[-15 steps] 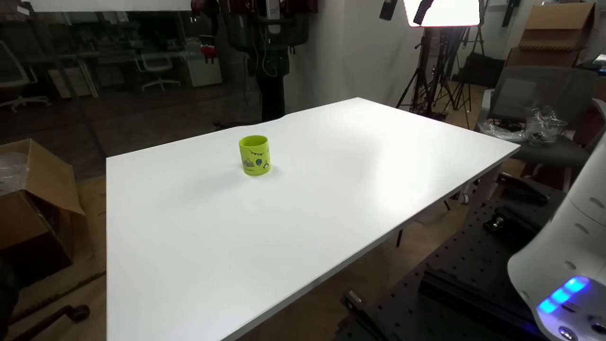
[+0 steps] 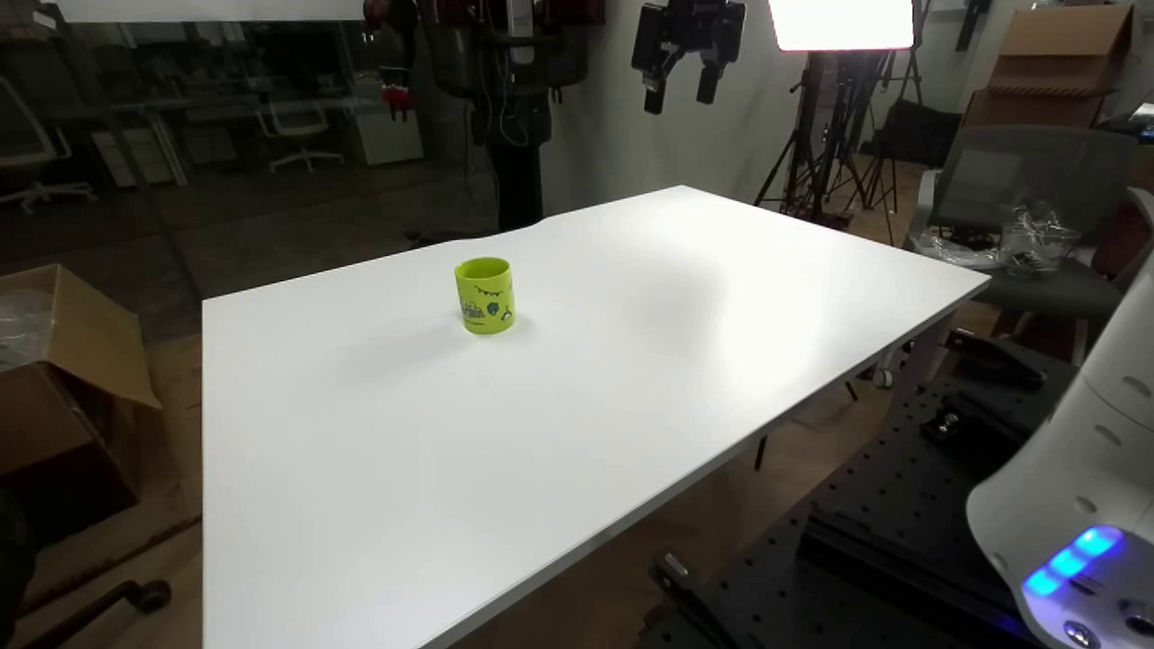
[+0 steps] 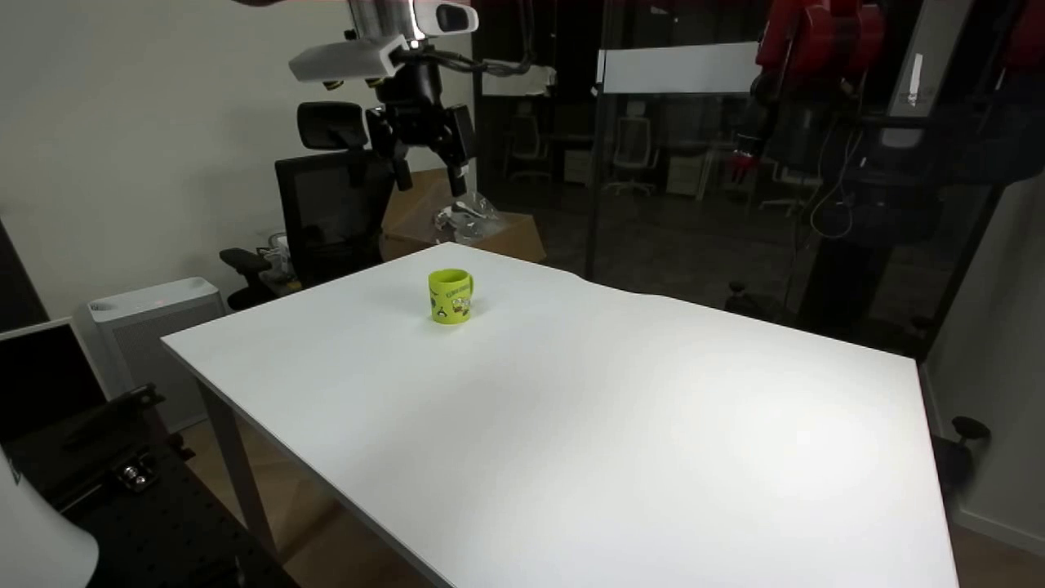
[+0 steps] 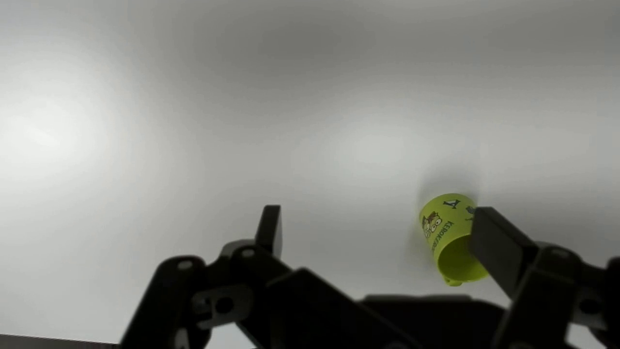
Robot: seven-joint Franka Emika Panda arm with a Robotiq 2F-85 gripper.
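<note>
A lime-green mug (image 2: 486, 297) with printed cartoon figures stands upright on the white table (image 2: 433, 465). Exterior view 2 shows the mug (image 3: 451, 297) with its handle on the right, towards the far end. High above the tabletop hangs my gripper (image 2: 682, 95), its two fingers spread and nothing between them. From the wrist, the mug (image 4: 444, 218) appears low and right of centre, partly covered by one of the black fingers (image 4: 501, 247). The gripper is well clear of it.
The rest of the tabletop is bare. A bright light panel (image 2: 844, 22) stands behind the table, and a black pegboard base (image 2: 855, 562) lies along its near side. An open cardboard box (image 2: 76, 379) sits on the floor to the left.
In exterior view 1 my gripper has come lower and moved left; before, only its fingertips showed at the top edge. The mug has stayed in place.
</note>
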